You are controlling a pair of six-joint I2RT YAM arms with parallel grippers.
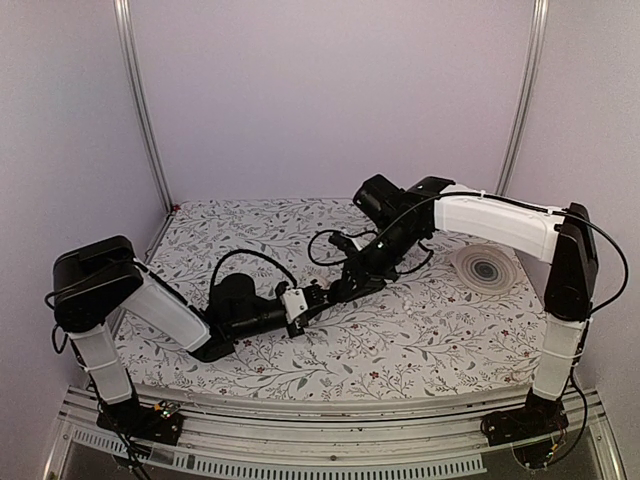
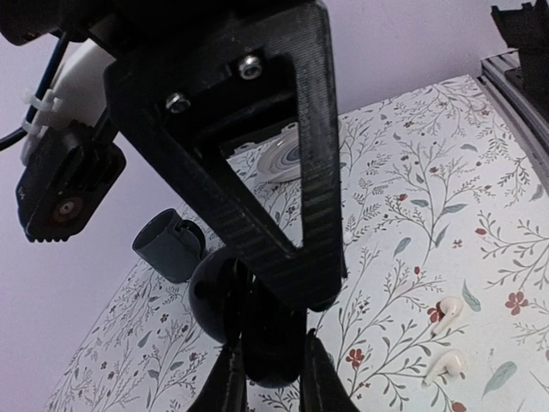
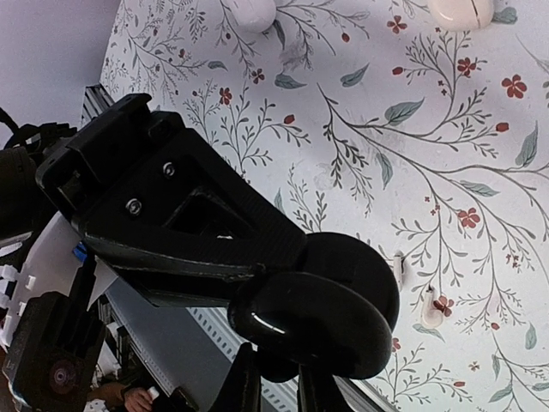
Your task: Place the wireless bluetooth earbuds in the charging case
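Observation:
The glossy black charging case (image 3: 310, 326) is held between both grippers near the table's middle, just above it. My left gripper (image 1: 323, 300) is shut on it from the left, its fingertips at the case in the left wrist view. My right gripper (image 1: 352, 283) is shut on it from the right and hides part of it. Whether the lid is raised is hard to tell. Two white earbuds (image 2: 446, 311) lie apart on the floral table, seen right of the case in the left wrist view.
A dark mug (image 2: 167, 246) stands behind the arms in the left wrist view. A round patterned dish (image 1: 484, 269) lies at the right of the table. Two pale rounded objects show at the top of the right wrist view. The front of the table (image 1: 330, 370) is clear except for the two white earbuds.

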